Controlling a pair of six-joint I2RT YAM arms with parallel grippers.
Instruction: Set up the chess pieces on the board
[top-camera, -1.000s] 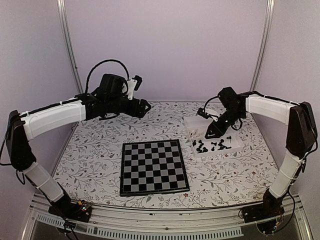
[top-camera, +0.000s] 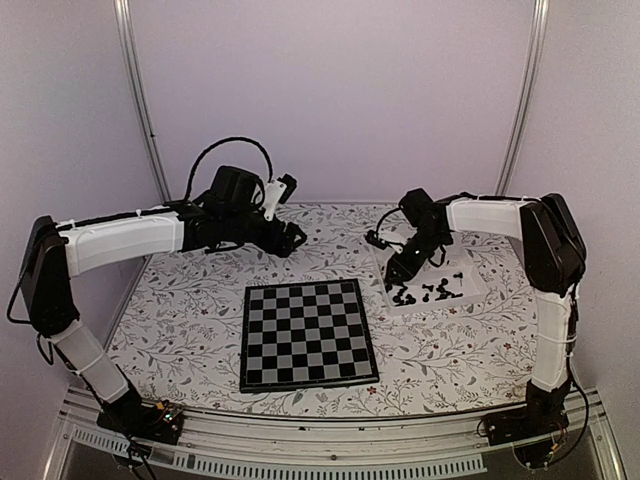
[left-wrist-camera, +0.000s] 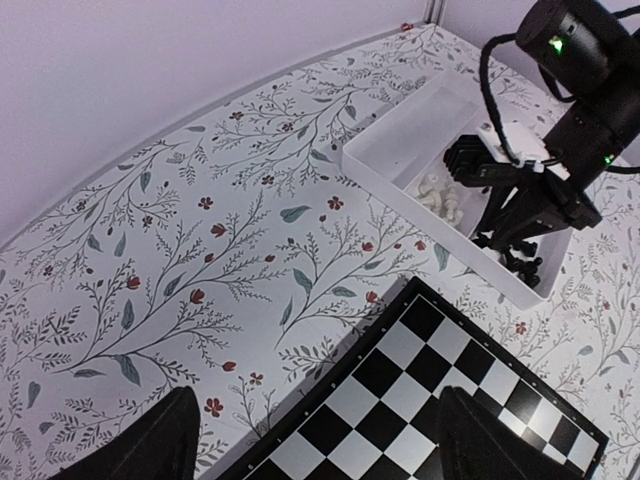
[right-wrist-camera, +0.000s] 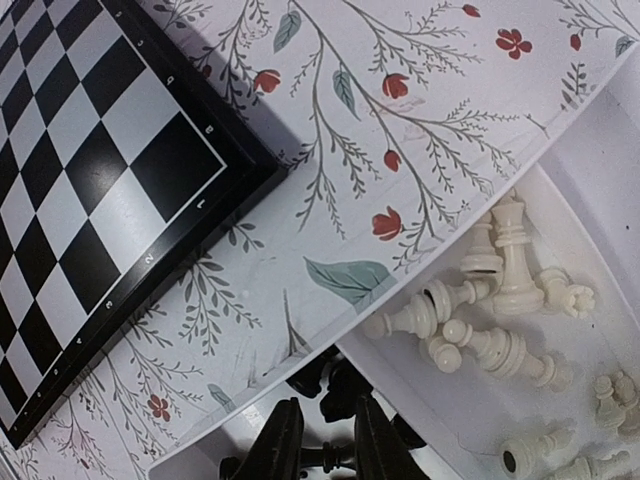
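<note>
The checkered board (top-camera: 307, 335) lies empty in the middle of the table. To its right a white three-part tray (top-camera: 450, 298) holds white pieces (right-wrist-camera: 515, 280) in one compartment and black pieces (right-wrist-camera: 345, 390) in another. My right gripper is low over the black pieces at the tray's board-side edge, its fingertips apart; whether anything is between them is unclear. My left gripper hangs in the air behind and above the board's left part, open, with nothing visible between its fingers.
The flowered tabletop (top-camera: 185, 320) is clear left of the board and in front of the tray. Pale walls stand at the back and both sides.
My right arm has moved left along the tray toward its board-side end. My left arm shifted slightly right and down from a second ago.
</note>
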